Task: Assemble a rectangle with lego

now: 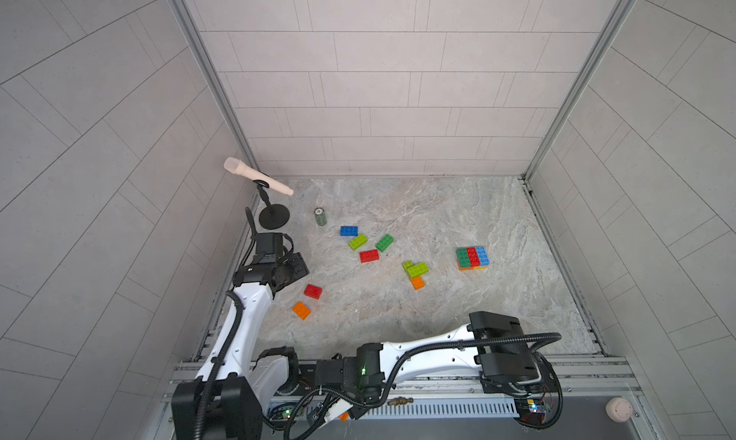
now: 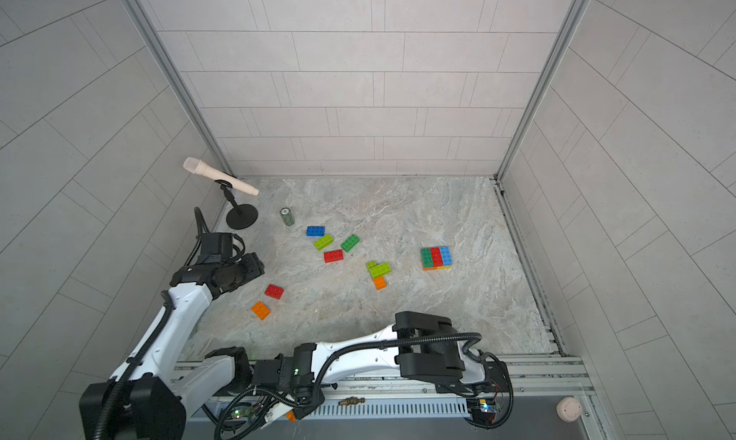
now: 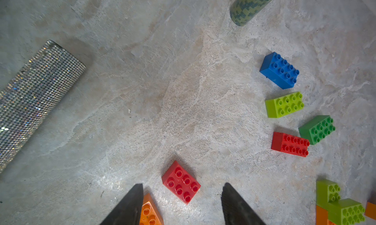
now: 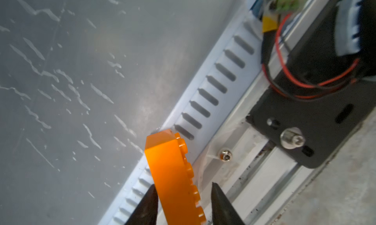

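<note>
A block of green, red and blue bricks (image 1: 472,257) sits at the right of the table. Loose bricks lie centre and left: blue (image 1: 349,230), lime, green, red (image 1: 368,255), a lime-and-orange cluster (image 1: 415,270), another red (image 3: 181,181) and orange (image 1: 300,309). My left gripper is open above the left side, near that red brick. My right gripper is low beyond the table's front edge, holding an orange brick (image 4: 170,170) between its fingers above the metal rail.
A microphone on a black stand (image 1: 273,216) and a patterned can (image 1: 320,217) stand at the back left. A glittery cylinder (image 3: 37,95) lies left. The back right of the table (image 1: 475,202) is clear.
</note>
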